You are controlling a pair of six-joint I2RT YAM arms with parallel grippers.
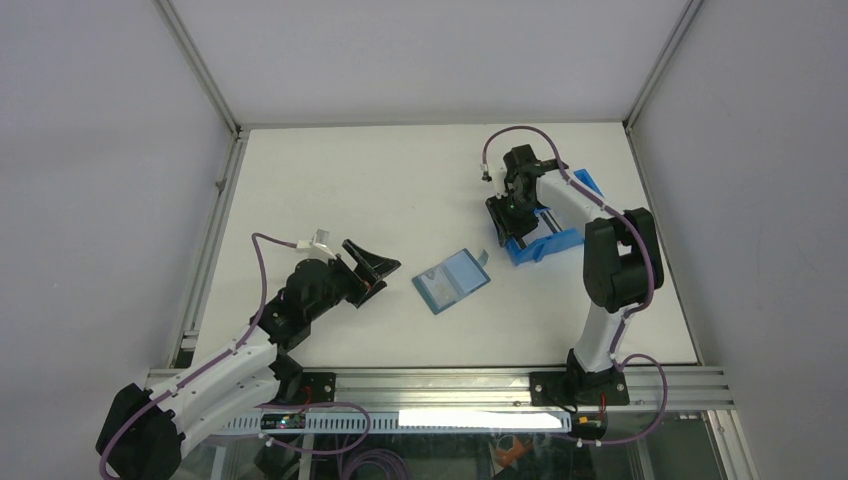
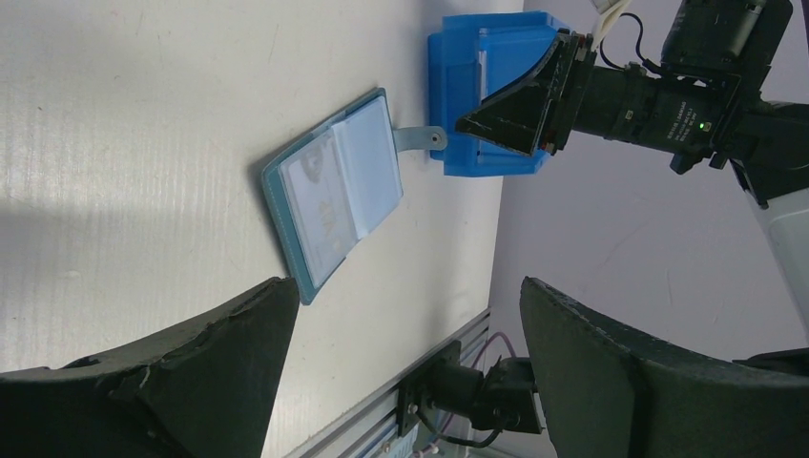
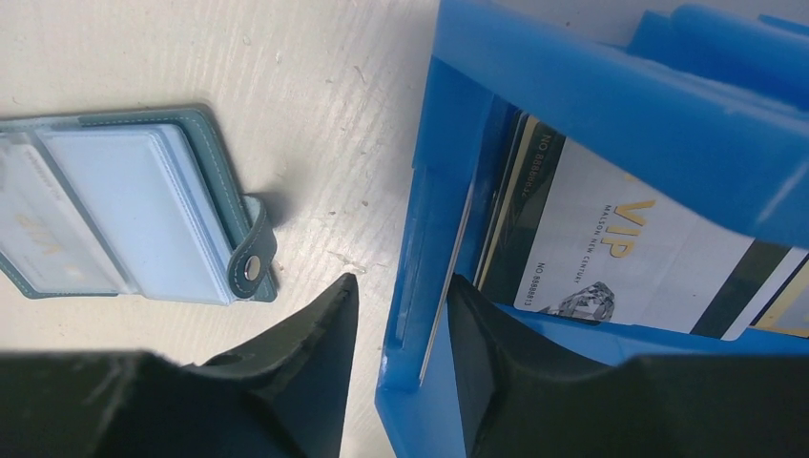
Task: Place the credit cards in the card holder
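The teal card holder (image 1: 451, 281) lies open-faced on the table, with clear sleeves and a snap strap (image 3: 253, 265). Several VIP cards (image 3: 611, 239) lean in the blue box (image 1: 548, 246); one thin card (image 3: 448, 277) shows edge-on along the box's near wall. Over that wall my right gripper stands part open: one finger is outside the box, the other inside beside the edge-on card. Nothing appears clamped between them. Left of the holder, my left gripper hangs wide open and empty, pointing toward the holder.
Blue box walls (image 3: 649, 114) rise close around the right fingers. Between holder and box lies a narrow strip of bare table (image 3: 324, 191). The table's left and back areas (image 1: 380, 180) are clear.
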